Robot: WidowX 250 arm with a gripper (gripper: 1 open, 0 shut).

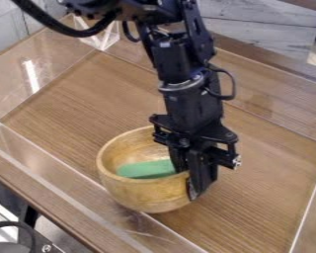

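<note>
A wooden bowl [126,194] sits near the front-left of the tray floor, with a green object [143,170] inside it. The black arm reaches down from the top, and its gripper [197,173] is at the bowl's right rim, apparently shut on that rim. The fingertips are partly hidden and dark.
The wooden floor [82,109] is clear to the left, behind and to the right. Clear walls edge it at the left and front, with black cables [13,233] outside at the lower left.
</note>
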